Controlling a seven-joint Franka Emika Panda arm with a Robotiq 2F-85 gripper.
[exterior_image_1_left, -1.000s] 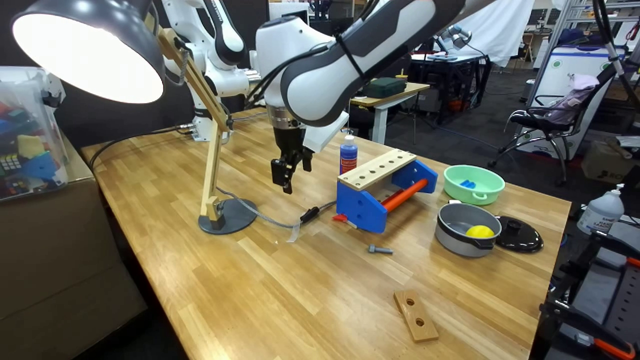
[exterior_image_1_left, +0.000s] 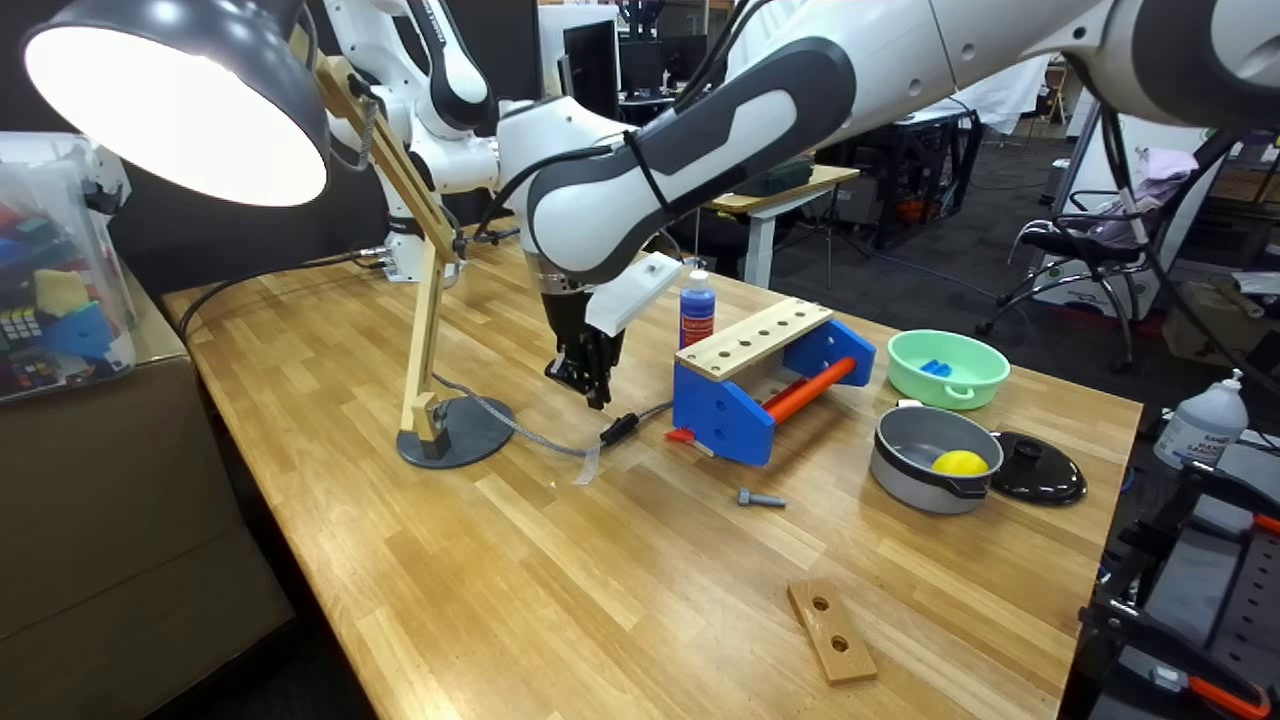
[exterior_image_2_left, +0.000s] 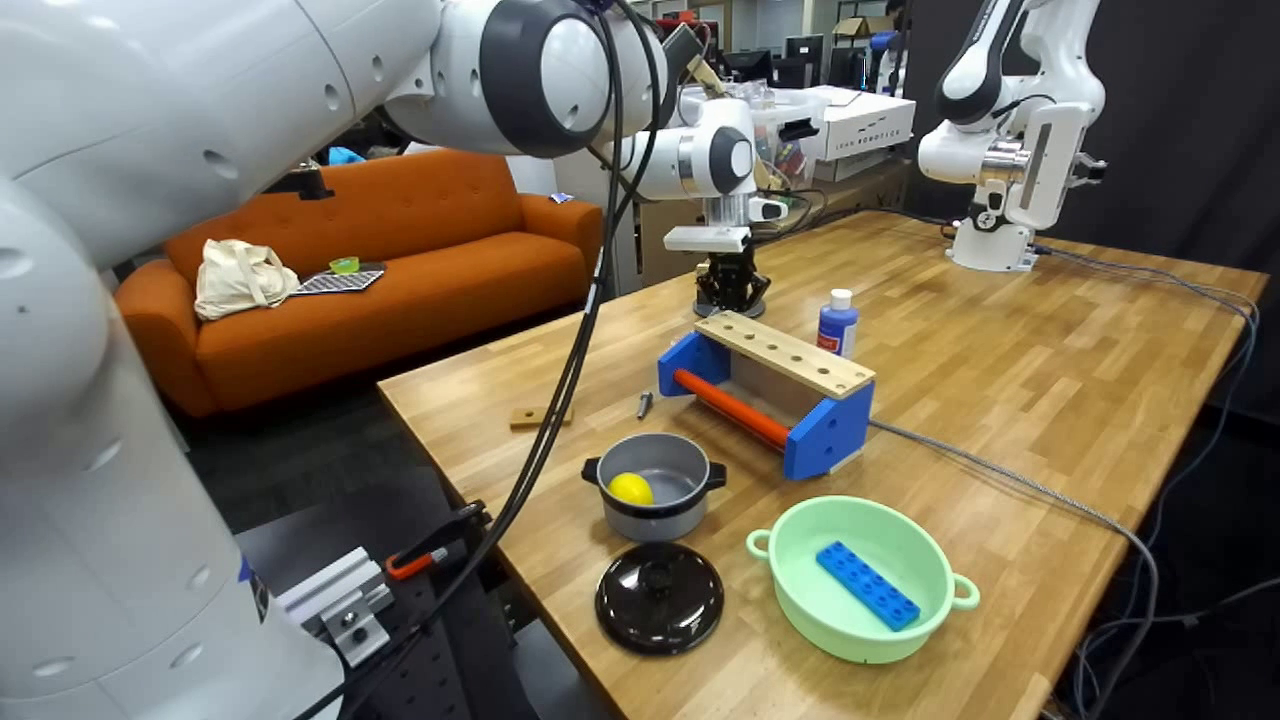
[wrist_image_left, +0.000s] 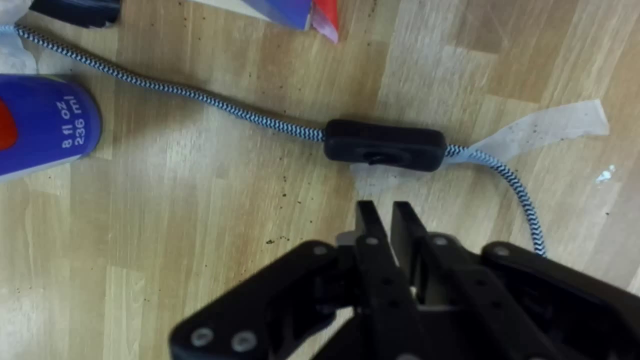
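Note:
My gripper is partly open, with a narrow gap between its fingertips and nothing in it. Just ahead of the fingertips in the wrist view lies a black inline switch (wrist_image_left: 385, 146) on a braided cord (wrist_image_left: 174, 89). Fingers and switch look apart. In exterior view 1 the gripper (exterior_image_1_left: 588, 390) hangs above the table, behind and a little left of the switch (exterior_image_1_left: 619, 428). The lit desk lamp (exterior_image_1_left: 168, 102) stands left of it, its round base (exterior_image_1_left: 480, 442) on the table. In exterior view 2 the gripper (exterior_image_2_left: 732, 288) hides part of the lamp base.
A blue bottle (exterior_image_1_left: 697, 310) and a blue-and-wood rack (exterior_image_1_left: 744, 414) stand right of the gripper. Farther right are a grey pot (exterior_image_1_left: 912, 486) with a yellow ball, a black lid (exterior_image_1_left: 1039, 468) and a green basin (exterior_image_1_left: 912, 372). The front left of the table is clear.
My gripper has turned and come slightly lower, nearer the switch. Its fingers, spread wide a second ago, are closer together. The upper arm has swung lower; the table objects have not moved.

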